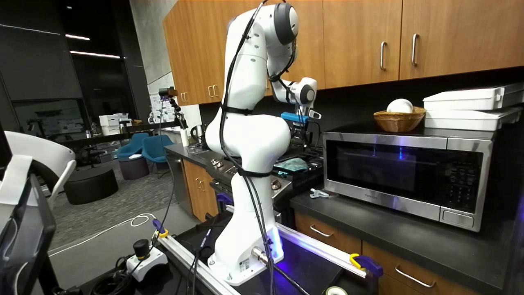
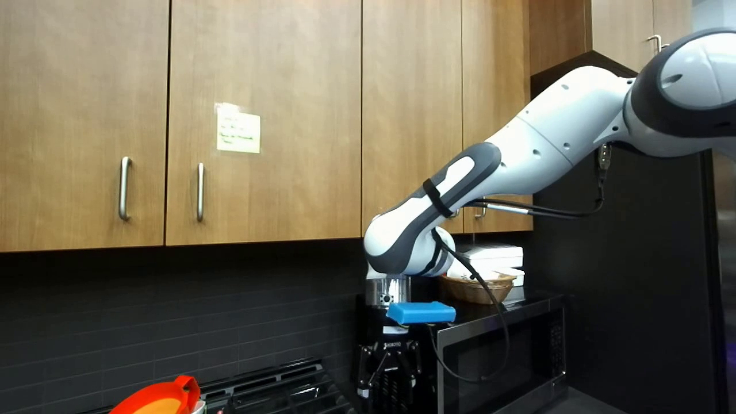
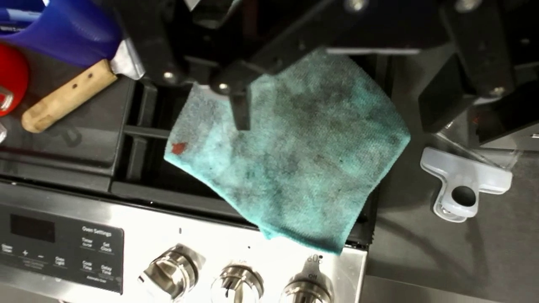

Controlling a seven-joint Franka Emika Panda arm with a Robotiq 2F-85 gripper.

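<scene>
In the wrist view a teal cloth (image 3: 298, 156), stained grey with a small red spot, lies spread over the stove grate. My gripper is above the stove, open, its fingers wide apart with nothing held between them. The left finger (image 3: 241, 108) appears over the cloth, the right one over the counter side. From the side, the gripper (image 2: 390, 376) points down in front of the microwave. The cloth (image 1: 293, 164) is also visible beneath it in exterior view 1.
A white clip (image 3: 457, 184) rests on the counter right of the stove. A wooden-handled tool (image 3: 70, 96) lies to the left, near a blue item (image 3: 76, 35). Stove knobs (image 3: 172, 272) line the front. The microwave (image 1: 398, 177) carries a wicker basket (image 1: 398, 120).
</scene>
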